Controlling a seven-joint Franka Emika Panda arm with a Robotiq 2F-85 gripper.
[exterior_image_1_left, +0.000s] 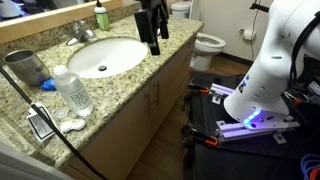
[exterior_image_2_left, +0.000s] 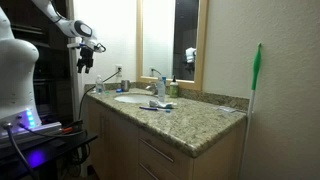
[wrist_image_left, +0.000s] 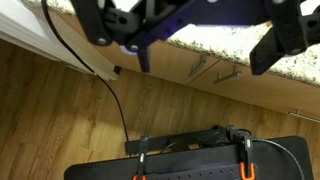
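My gripper hangs in the air in front of the counter's edge, beside the sink. In the wrist view its two dark fingers stand wide apart, with only cabinet front and floor showing between them, so it is open and empty. A clear bottle with a white cap stands on the granite counter, away from the gripper. Behind it sits a metal cup. The white sink basin is set into the counter. From the other side, the gripper appears raised above counter height.
A green soap bottle stands behind the sink near the faucet. White items lie at the counter's near end. Cloths and small items rest on its far side. Cabinet doors drop below the counter edge.
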